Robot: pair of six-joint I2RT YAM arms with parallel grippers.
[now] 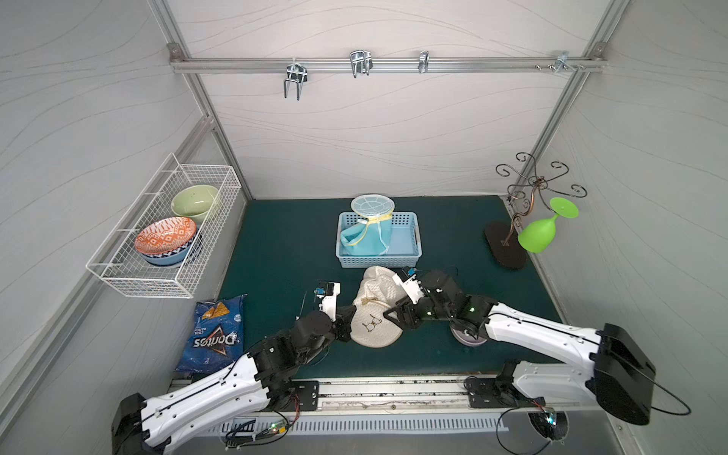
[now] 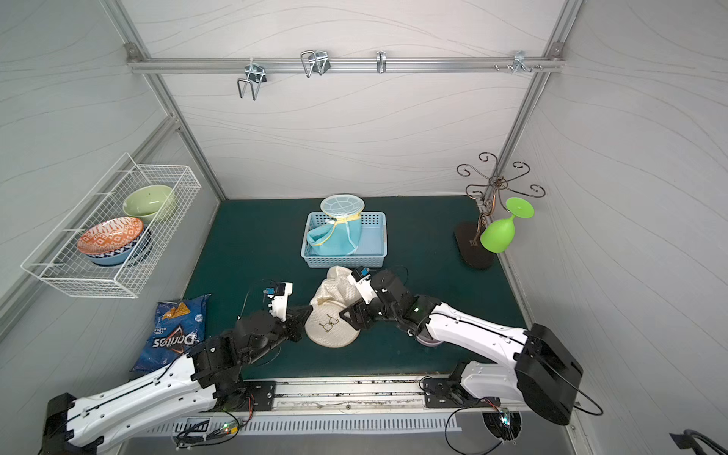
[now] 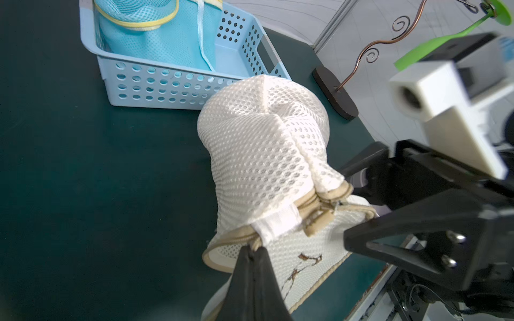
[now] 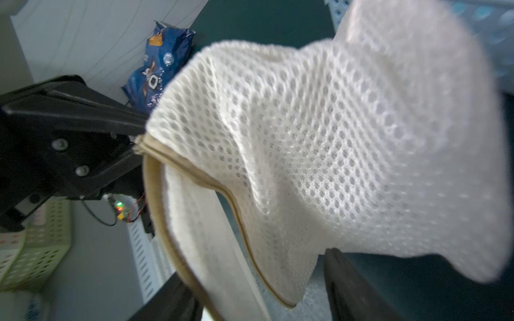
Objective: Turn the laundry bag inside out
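The white mesh laundry bag with beige edging hangs over the table's middle, its zipped opening facing the front and the round printed panel folded down below. My left gripper is shut on the edging at the opening's left corner, which the right wrist view shows pinched at its fingertips. On the bag's other side, my right gripper stands open, with the opening's edge and the flap passing between its spread fingers. One right finger lies in front of the flap in the left wrist view. Most of the bag's inside is hidden.
Behind the bag stands a light blue basket holding a blue mesh bag. A metal stand with a green goblet is at the right. A chip bag lies at left. A round object sits partly under the right arm.
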